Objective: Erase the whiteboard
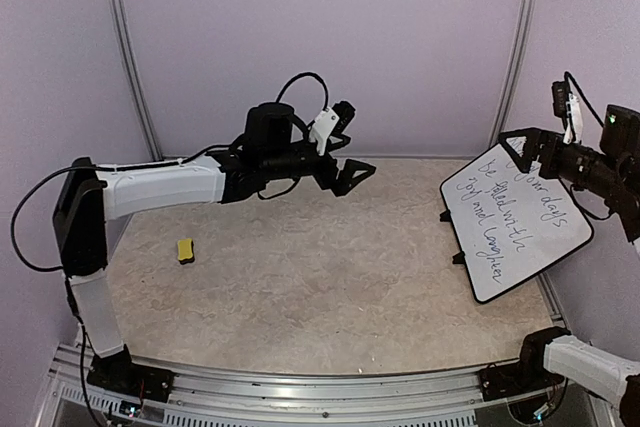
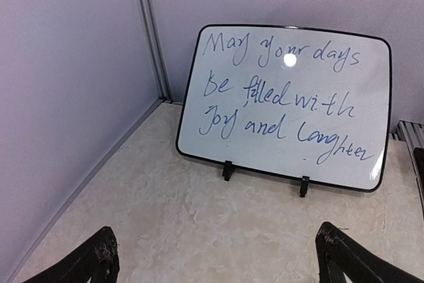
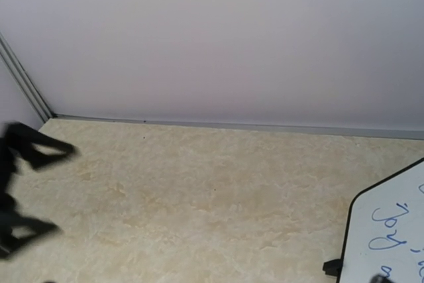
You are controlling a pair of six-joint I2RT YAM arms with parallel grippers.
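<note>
The whiteboard [image 1: 515, 215] rests on small black feet at the right of the table, with three lines of blue handwriting across it. In the left wrist view the whole whiteboard [image 2: 288, 154] shows, its writing legible. A small yellow eraser with a dark underside [image 1: 185, 249] lies alone on the left of the table. Over the back middle, my left gripper [image 1: 360, 159] is open and empty, well away from the eraser. My right gripper [image 1: 511, 152] is open too, hovering over the whiteboard's upper left part and hiding some of the writing in the top view.
Pale walls [image 1: 330, 47] enclose the table at the back and sides, with metal profiles in the corners. A metal rail [image 1: 320, 382] runs along the front edge. The middle of the table [image 1: 320, 277] is bare.
</note>
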